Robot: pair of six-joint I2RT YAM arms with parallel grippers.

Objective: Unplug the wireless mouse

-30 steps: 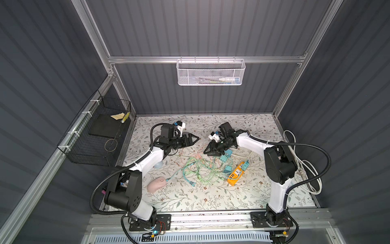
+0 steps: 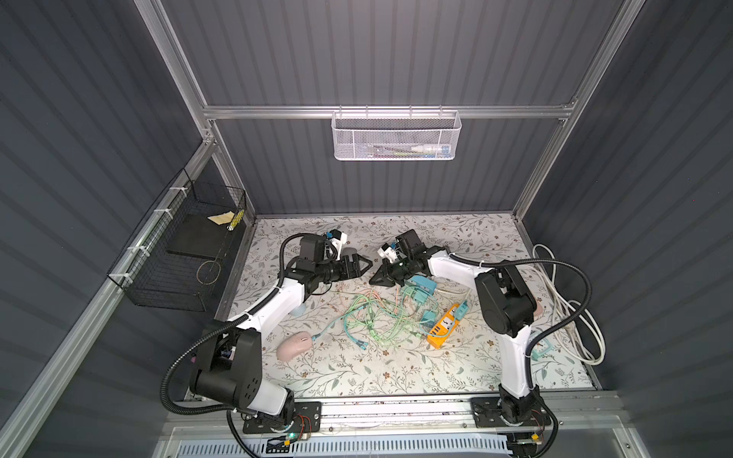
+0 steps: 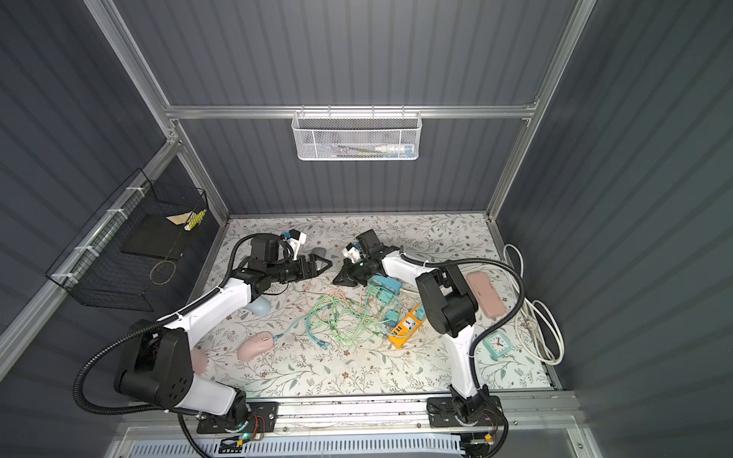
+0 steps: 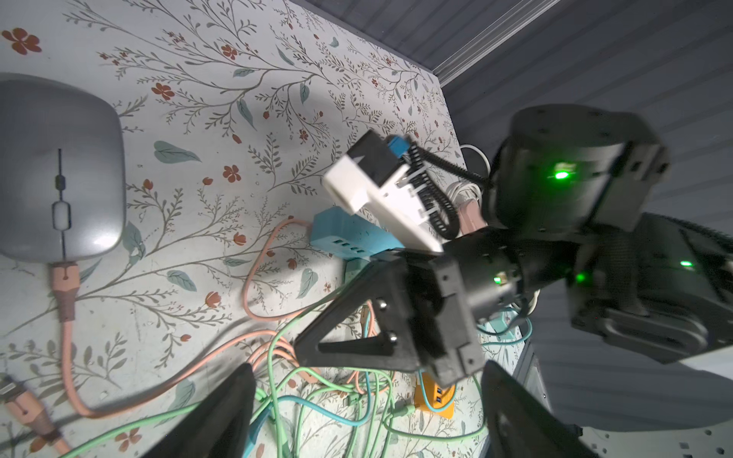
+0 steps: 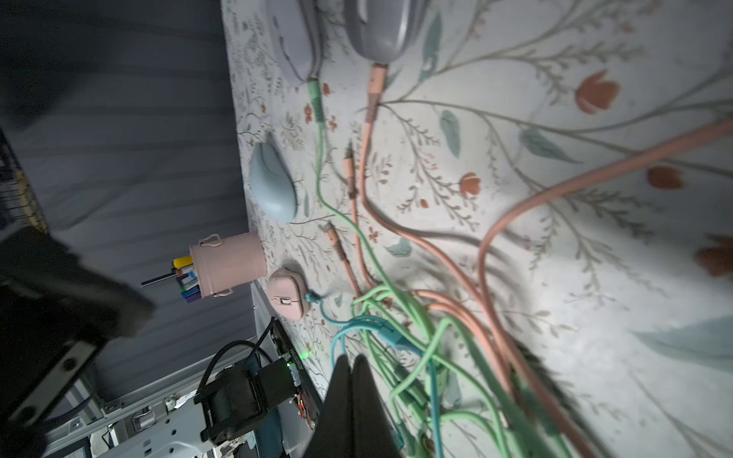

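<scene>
A dark grey mouse (image 4: 57, 171) lies at the left of the left wrist view, a pink plug (image 4: 65, 286) in its front end. That mouse (image 5: 381, 30) and its plug (image 5: 375, 90) also appear at the top of the right wrist view. My left gripper is over the table with its fingers apart and nothing visible between them. In the top left view it (image 2: 357, 265) partly covers the mouse. Facing it, close by on the right, is my right gripper (image 2: 375, 279); its fingertips (image 5: 351, 397) meet above the cables, with nothing seen between them.
Tangled green, pink and blue cables (image 2: 381, 320) cover the middle. A lighter mouse (image 5: 294, 34) with a green plug, a blue mouse (image 5: 271, 183) and a pink mouse (image 2: 294, 345) lie leftward. Blue blocks (image 2: 421, 285) and an orange device (image 2: 443, 328) are right. The front table is clear.
My right gripper has moved left toward the left gripper over the last second. The left arm has shifted only slightly. The mice in view have not moved.
</scene>
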